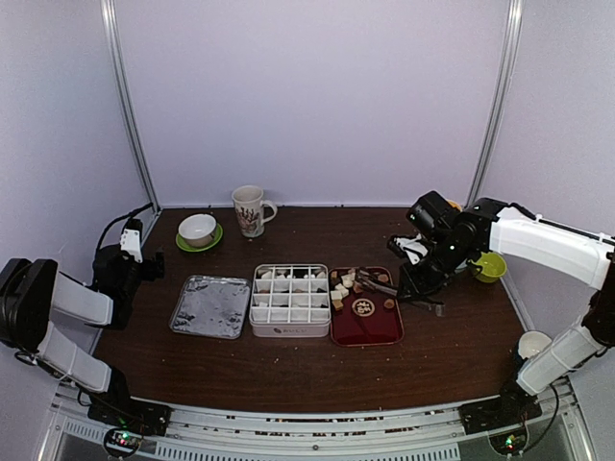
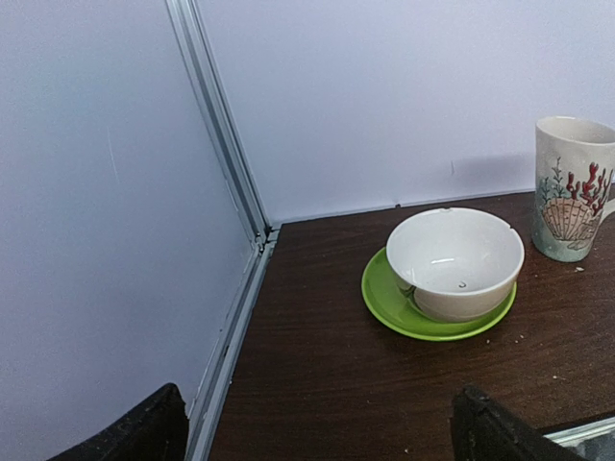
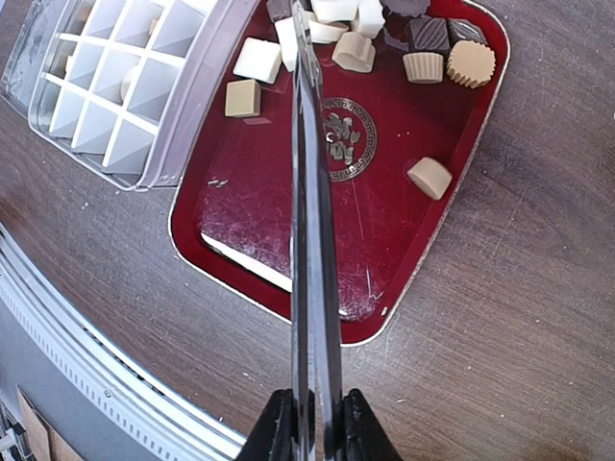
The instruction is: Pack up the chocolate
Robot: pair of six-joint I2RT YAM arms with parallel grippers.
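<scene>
A white divided box [image 1: 289, 328] stands mid-table, some cells holding pieces. Right of it, a red tray [image 1: 366, 329] holds white, cream and dark chocolates, bunched mostly at the back. My right gripper [image 1: 410, 279] is over this tray, shut on long metal tongs [image 3: 322, 269], whose tips reach into the back cluster; whether a piece is between them I cannot tell. My left gripper [image 1: 154, 268] stands open at the left edge, nothing between its fingers, facing the bowl.
A silver tray [image 1: 210, 306] lies left of the box. A white bowl [image 1: 198, 228] on a green plate and a mug [image 1: 248, 210] stand at the back left. A yellow bowl [image 1: 490, 268] is at the right. The front of the table is clear.
</scene>
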